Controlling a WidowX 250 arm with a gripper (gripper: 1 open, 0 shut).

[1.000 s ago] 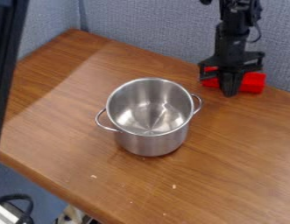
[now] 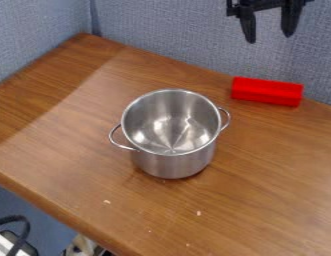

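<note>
A red rectangular block [image 2: 267, 90] lies on the wooden table at the back right, near the padded wall. Above it, at the top edge of the view, my dark gripper [image 2: 268, 28] is open, its two fingers pointing down with nothing between them; the arm above is out of frame. A steel pot [image 2: 169, 134] with two side handles stands in the middle of the table, to the front left of the block.
The table [image 2: 68, 120] is bare on the left and at the front right. Grey padded walls [image 2: 168, 30] border the back and left. A cable and a pale object lie beyond the front left edge.
My gripper has risen from down at the red block to high above it. The block and the pot look unmoved.
</note>
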